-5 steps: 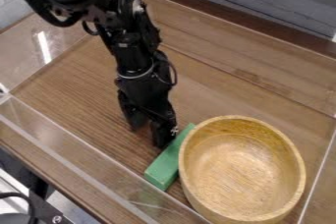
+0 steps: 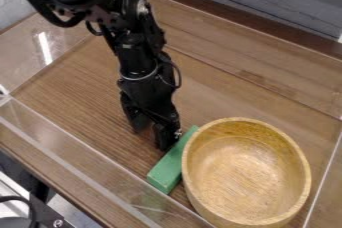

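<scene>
A black robot arm comes down from the top left, and its gripper [image 2: 152,130] is low over the wooden table, just above and left of a green object [image 2: 166,174]. The dark fingers blend together, so their opening is hard to make out. The green object, long and flat, lies partly hidden behind the left wall of a yellow oval bowl [image 2: 246,124] at the lower right.
The wooden table [image 2: 261,67] is clear behind and left of the arm. A grey-blue plank wall runs along the back, and a clear edge strip crosses the lower left, with cables beyond it.
</scene>
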